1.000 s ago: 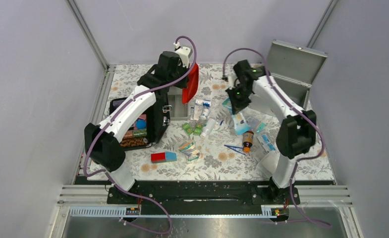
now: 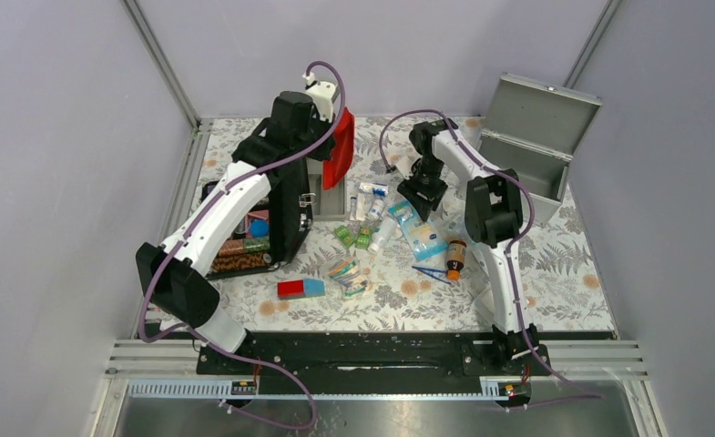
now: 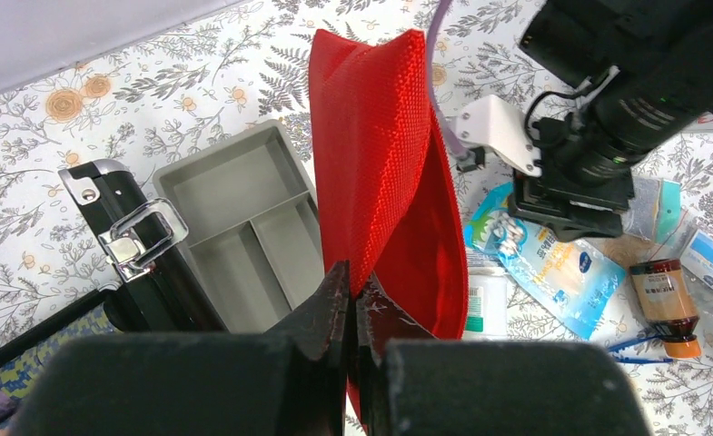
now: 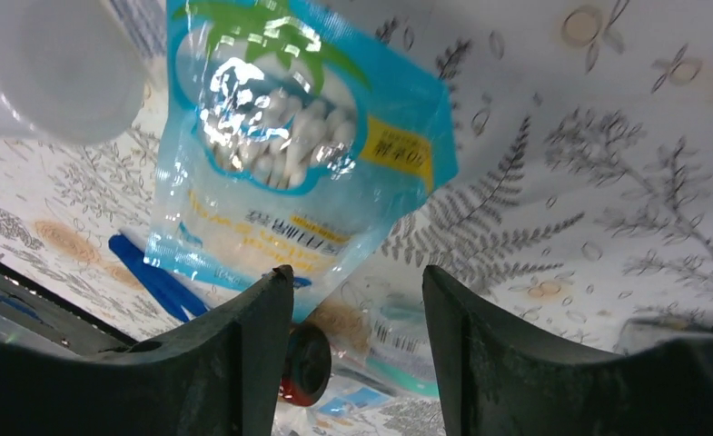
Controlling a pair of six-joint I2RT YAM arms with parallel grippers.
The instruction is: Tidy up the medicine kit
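Observation:
In the left wrist view a red fabric pouch (image 3: 371,136) rises from between the fingertips of my left gripper, which is shut on its edge. The pouch hangs beside a grey divided tray (image 3: 234,216). A blue cotton-swab packet (image 4: 271,227) lies flat on the patterned cloth, before my right gripper. Its fingers stand apart with nothing gripped between them. The silver case (image 2: 540,114) is open at the back right. An amber bottle (image 3: 666,304) rests near the packet.
The open black bag (image 2: 290,214) holds several items, left of the tray. Green boxes (image 2: 363,238), a white bottle (image 2: 383,234) and blue tweezers (image 2: 433,273) crowd the middle. A red-and-blue box (image 2: 301,289) sits near the front. Cloth at front centre is mostly clear.
The blue packet, earlier hanging from my right gripper, now lies flat; those fingers have parted. The right forearm has swung left. My left gripper and the red pouch have shifted slightly left.

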